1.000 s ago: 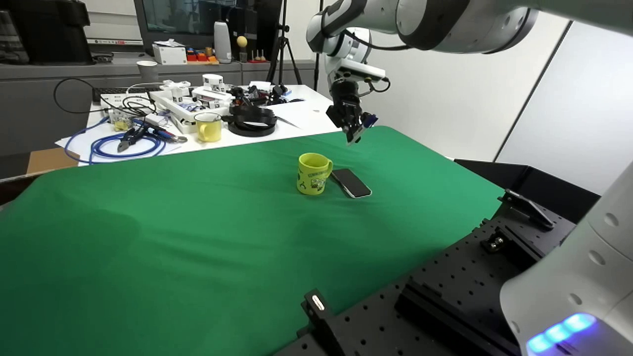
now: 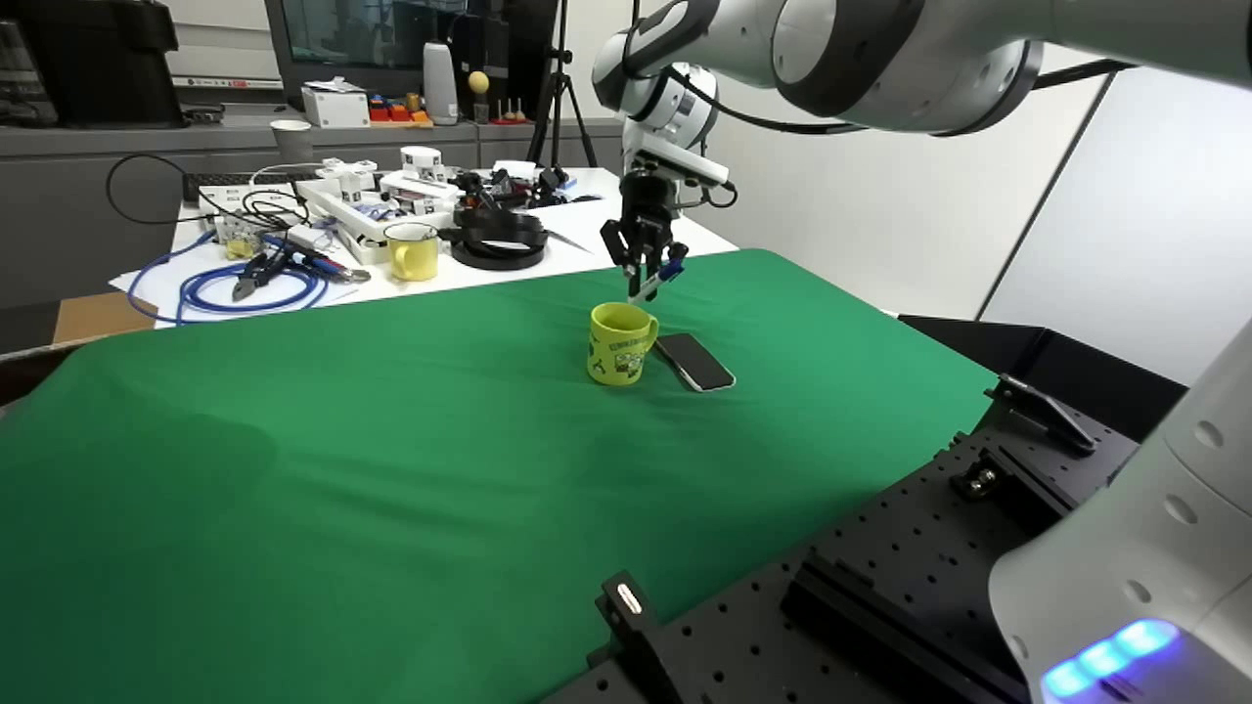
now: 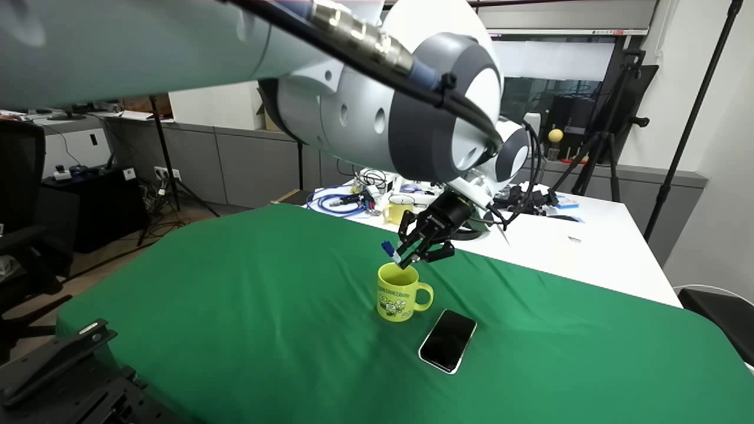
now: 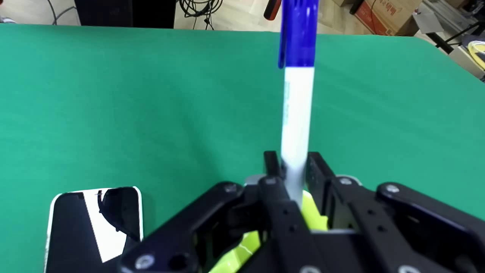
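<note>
Gripped between my fingers is a white marker (image 4: 296, 118) with a blue cap, its capped end pointing away from the hand in the wrist view. My gripper is shut on its body. In exterior view 2 the gripper (image 3: 407, 260) hangs tilted just above the rim of a yellow-green mug (image 3: 397, 305). Exterior view 1 has the mug (image 2: 615, 358) upright on the green cloth, handle to the right, with the gripper (image 2: 643, 282) close above and behind it. My fingers hide most of the mug in the wrist view. The mug's inside cannot be seen clearly.
A dark-screened phone (image 3: 449, 340) lies flat close to the mug's handle side. Around them the green cloth (image 2: 387, 469) is bare. On the white table behind stand a second yellow mug (image 2: 412, 252), black rings (image 2: 498, 241) and coiled blue cable (image 2: 211, 289).
The gripper has come left and slightly down in exterior view 1, carrying the marker from right of the mug to just above it. The mug and phone have stayed put.
</note>
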